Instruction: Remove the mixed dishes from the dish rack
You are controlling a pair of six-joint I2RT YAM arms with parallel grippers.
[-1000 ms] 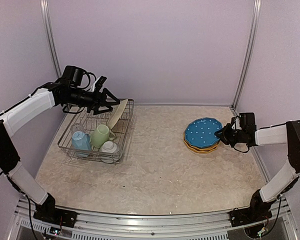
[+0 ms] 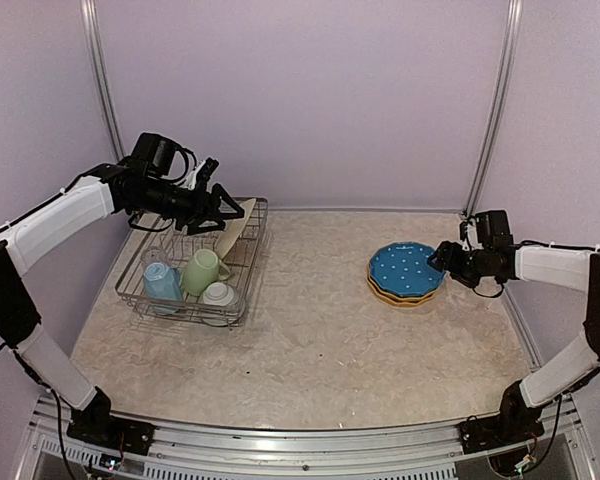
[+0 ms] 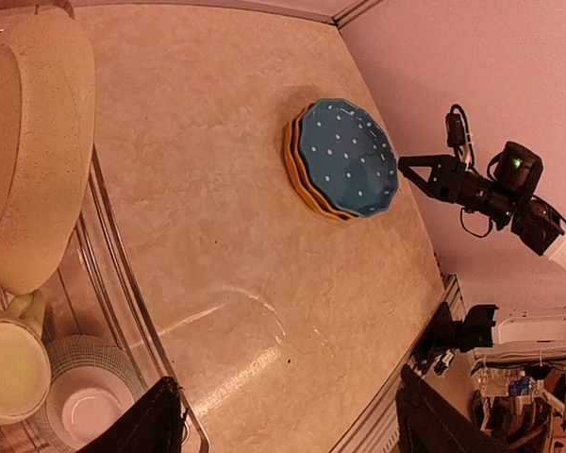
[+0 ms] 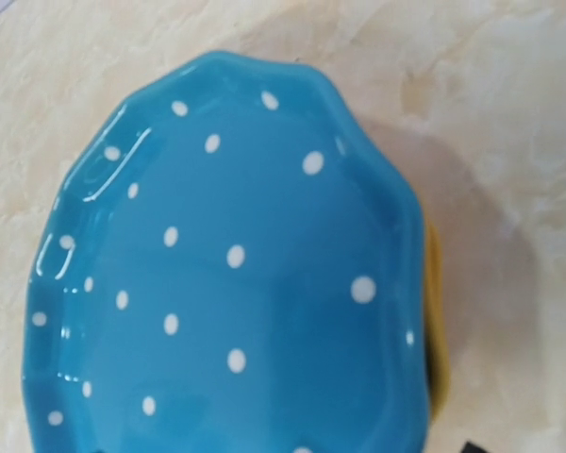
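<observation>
A wire dish rack on the left holds a cream plate standing on edge, a green mug, a blue cup, a clear glass and a white bowl. My left gripper is open above the plate, nothing between its fingers. On the right a blue dotted plate lies on orange plates. My right gripper is open at that stack's right edge, slightly above it; its fingers are mostly out of the right wrist view.
The middle and front of the countertop are clear. Pale walls close in the back and both sides.
My right gripper has risen from the blue plate's edge and opened. The blue plate now rests slightly lower on the stack. The left arm shifted slightly right earlier.
</observation>
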